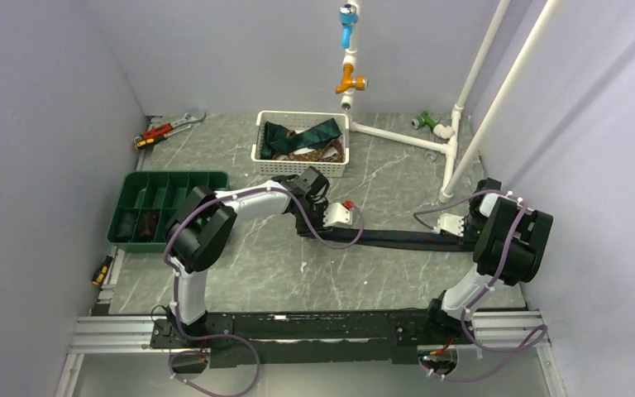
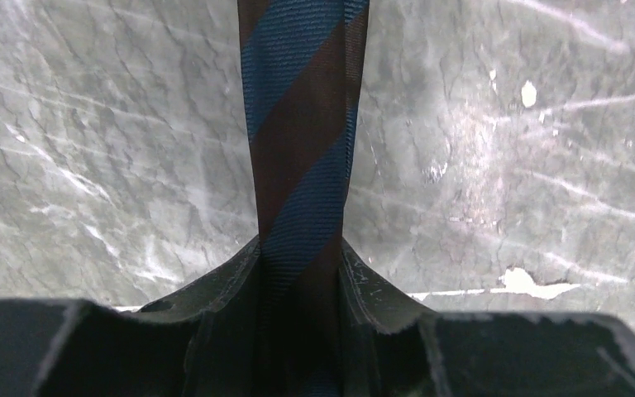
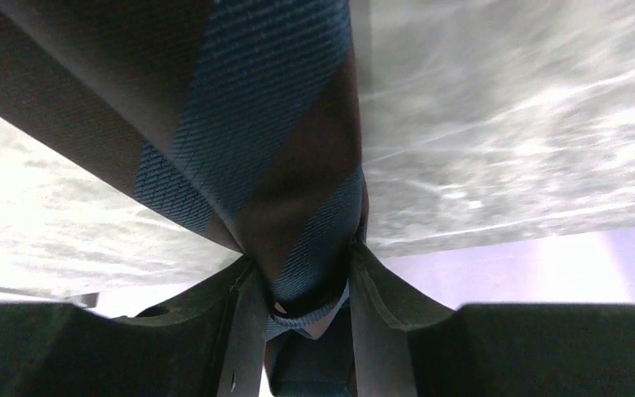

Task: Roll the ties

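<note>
A navy-and-brown striped tie [image 1: 397, 240] stretches flat across the marble worktop between my grippers. At its centre-left end my left gripper [image 1: 322, 227] is shut on the tie, which runs straight up between the fingers in the left wrist view [image 2: 302, 141]. My right gripper [image 1: 463, 236], at the right edge of the worktop, is shut on the other end, where the cloth [image 3: 281, 141] looks bunched and folded between the fingers.
A white basket [image 1: 302, 168] of other ties stands behind. A green divided tray [image 1: 169, 194] with dark items sits left. White pipes [image 1: 397, 135] and taps occupy the back right; tools [image 1: 165, 132] lie back left. The front centre is clear.
</note>
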